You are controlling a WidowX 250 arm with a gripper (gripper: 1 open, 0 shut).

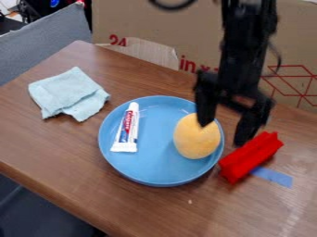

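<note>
My black gripper (233, 109), motion-blurred, hangs open over the right side of the blue plate (147, 161), its fingers above and around the upper part of a yellow round object (195, 140) and toward a red object (249, 157). Whether it touches either is unclear. A white toothpaste tube (126, 128) lies on the plate's left. The red object lies just right of the plate, on the table beside a blue strip (272, 175).
A folded light-blue cloth (65, 92) lies at the left of the wooden table (99, 201). A cardboard box (148, 28) stands behind. The front of the table is clear.
</note>
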